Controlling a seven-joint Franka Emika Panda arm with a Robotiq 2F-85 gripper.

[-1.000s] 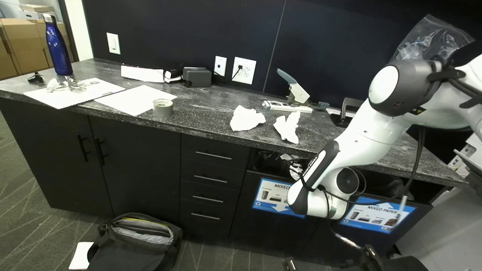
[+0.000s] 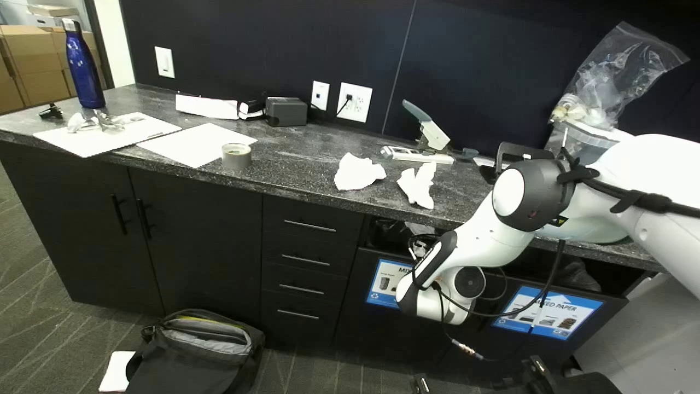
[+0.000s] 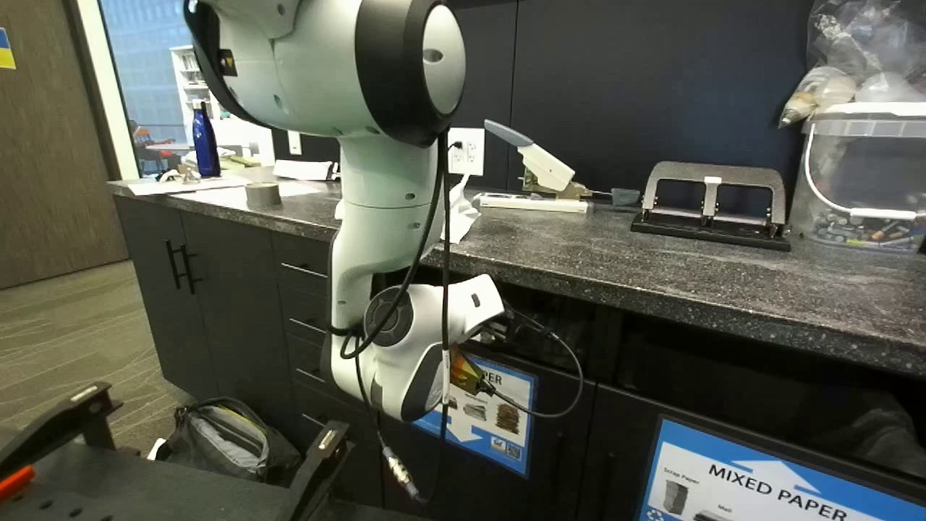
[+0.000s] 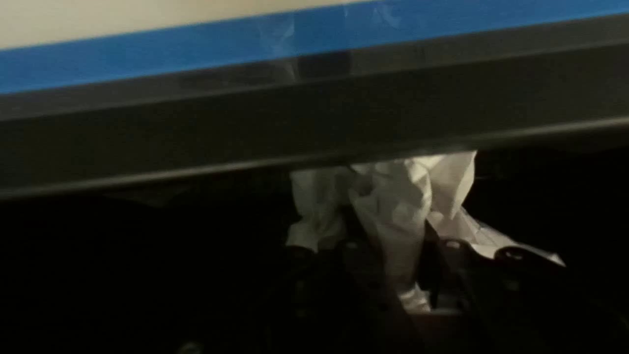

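Observation:
In the wrist view a crumpled white paper (image 4: 401,203) lies in the gap between the dark fingers of my gripper, its lower end reaching down towards the palm. Whether the fingers press on it is too dark to tell. The paper's far end disappears behind the bin's front edge (image 4: 236,168). In exterior view 2 the hand (image 3: 473,308) points into the opening under the counter, above the left bin's blue sign (image 3: 503,417); its fingertips are hidden there. Two more crumpled papers, one left (image 2: 358,172) and one right (image 2: 418,185), lie on the counter.
The counter edge (image 3: 694,304) runs just above the hand. The right bin, with its own blue sign (image 2: 548,312), stands beside the left one. A stapler (image 2: 430,134), a tape roll (image 2: 236,156) and a hole punch (image 3: 713,204) stand on the counter.
My arm has moved left in exterior view 1, bringing the hand from between the two signs towards the left bin. The counter papers have not moved.

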